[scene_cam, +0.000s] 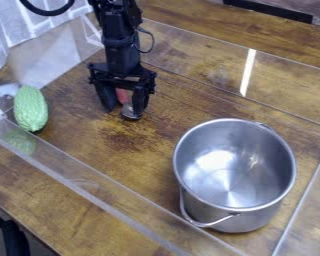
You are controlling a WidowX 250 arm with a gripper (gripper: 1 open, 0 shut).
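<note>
My black gripper (120, 96) reaches down to the wooden table at the upper middle, low over a small object with red and silvery parts (129, 110) that it largely hides. I cannot tell whether the fingers are open or closed on it. A pale green corn cob or cabbage-like vegetable (31, 108) lies at the left. A large steel pot (234, 170) with a wire handle stands at the lower right.
Clear plastic walls edge the work area along the left and right. The middle and lower left of the wooden table (109, 170) are bare, as is the upper right.
</note>
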